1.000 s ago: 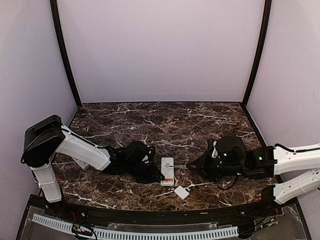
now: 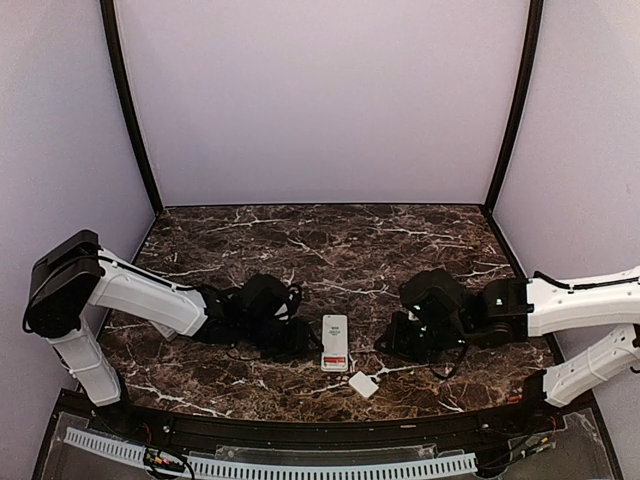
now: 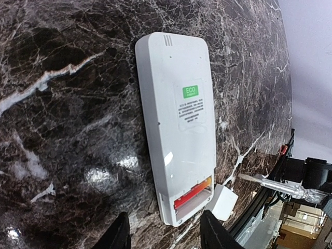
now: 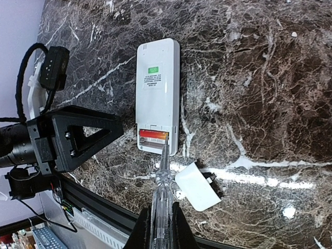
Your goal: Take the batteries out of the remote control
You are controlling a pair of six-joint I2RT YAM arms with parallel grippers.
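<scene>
The white remote point(image 2: 334, 335) lies back up on the marble table, its lower compartment uncovered, with a red-orange battery point(image 4: 151, 133) inside. The detached white cover point(image 4: 198, 189) lies just below it to the right. My right gripper is shut on a clear, slender tool point(image 4: 162, 199), whose tip is at the compartment's edge, seen from above; contact cannot be told. My left gripper is open, left of the remote in the top view, nothing between its fingers.
The table point(image 2: 330, 240) is bare behind the remote. A partly hidden pale object point(image 2: 165, 330) lies at the left behind the left arm. The table's dark front edge point(image 2: 300, 428) is near the cover.
The left arm has drawn back a little to the left from the remote. The right gripper moved left and toward the remote with the tool.
</scene>
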